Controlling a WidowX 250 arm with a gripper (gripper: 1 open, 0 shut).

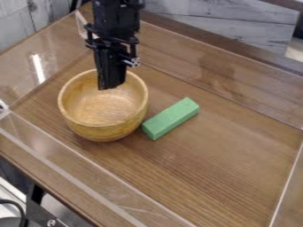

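The dark gripper point(109, 78) hangs from the arm at the top centre, its tip at the back rim of a round yellow-tan bowl point(101, 113). It looks shut, with nothing visible between its fingers. A green rectangular block point(169, 118) lies on the wooden table to the right of the bowl.
The wooden table point(219, 164) is otherwise clear across the right and front. A marbled grey-white surface point(236, 27) runs behind it at the back right. A black cable point(12, 208) shows at the lower left.
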